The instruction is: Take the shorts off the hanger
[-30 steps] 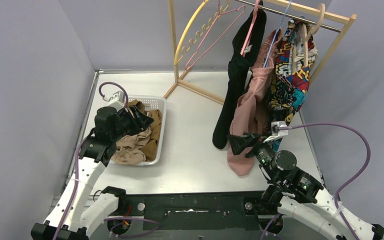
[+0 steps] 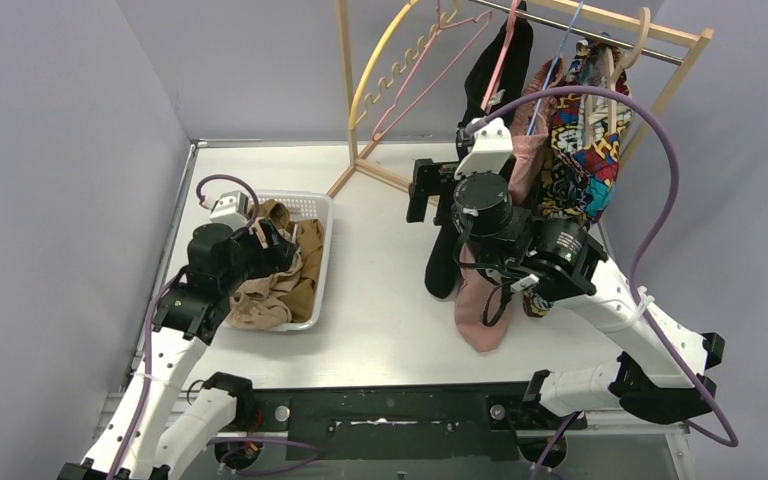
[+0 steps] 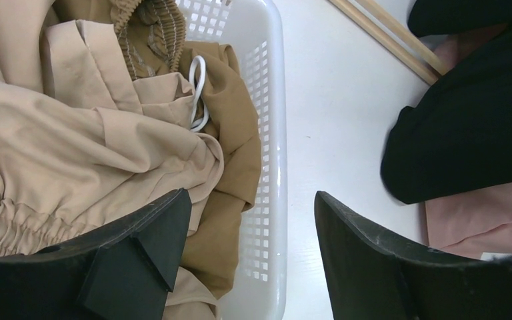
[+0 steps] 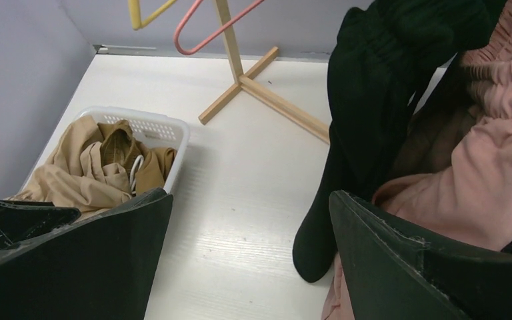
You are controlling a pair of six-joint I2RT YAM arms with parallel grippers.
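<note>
From the rack hang a dark green garment (image 2: 501, 75) on a pink hanger (image 2: 501, 55), a pink one (image 2: 481, 310) on a blue hanger (image 2: 552, 75), and a colourful printed one (image 2: 584, 165). Tan and brown clothes (image 2: 279, 275) lie crumpled in the white basket (image 2: 328, 230). Above that basket my left gripper stands part open, nothing between its fingers. My right gripper is open and empty, in front of the hanging clothes; its right finger (image 4: 400, 257) overlaps the dark green garment in the right wrist view, and I cannot tell whether they touch.
At the rack's left end, a yellow hanger (image 2: 385, 50) and a pink hanger (image 2: 430, 70) hang bare. The rack's wooden foot (image 2: 385, 175) crosses the white table (image 2: 380, 290). Between basket and garments the table is clear.
My right arm has risen and swung up and left, from the pink garment's lower end to the upper part of the hanging clothes. The left arm has barely moved.
</note>
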